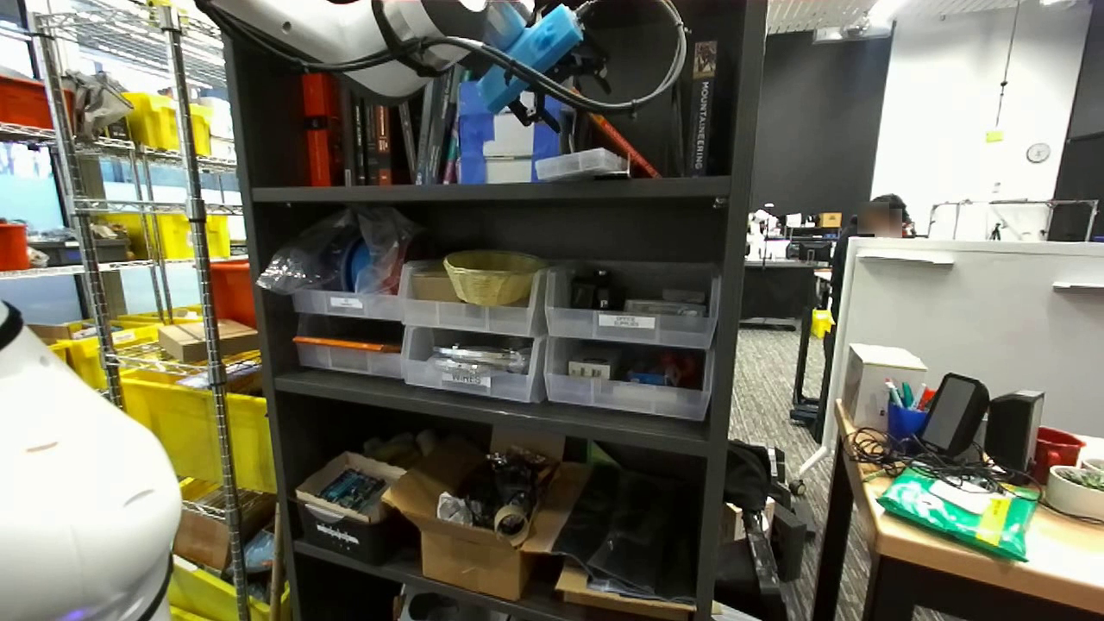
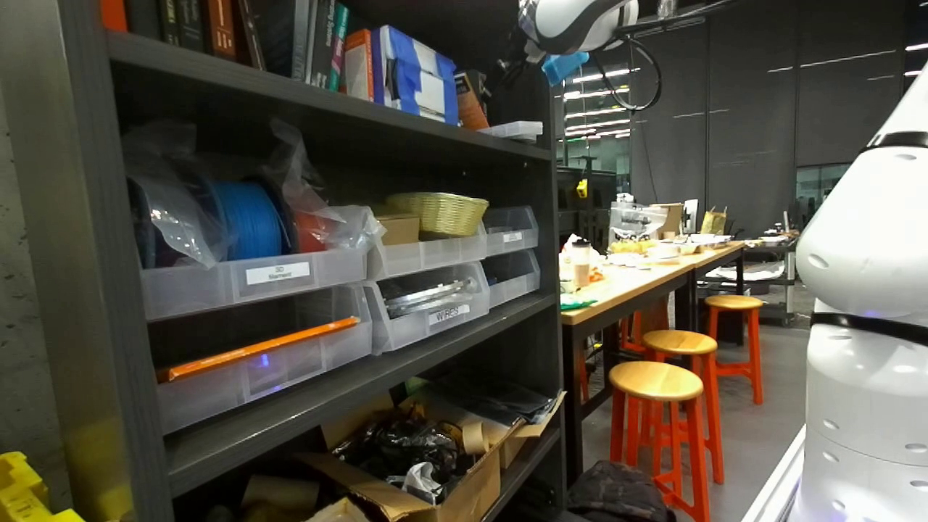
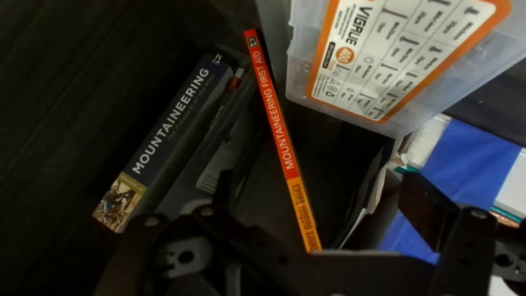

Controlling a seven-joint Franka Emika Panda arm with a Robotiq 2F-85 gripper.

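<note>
My open gripper (image 1: pixel 566 89) is up at the top shelf in exterior view 1, in front of the books, with nothing between its fingers. In the wrist view a thin red-orange book, Mountaineering First Aid (image 3: pixel 276 113), leans with its spine facing me and its lower end in the gap between the fingers. Left of it lies the thick dark Mountaineering book (image 3: pixel 170 126), which stands upright at the shelf's right end in exterior view 1. A clear case (image 3: pixel 340 106) with an orange-edged label is at upper right in the wrist view.
Blue-and-white boxes (image 1: pixel 475 129) and more books (image 1: pixel 383 140) fill the top shelf's left and middle. The shelf's right side wall (image 1: pixel 747 114) bounds the space. Below are clear bins (image 1: pixel 631 326) and a wicker basket (image 1: pixel 492 278).
</note>
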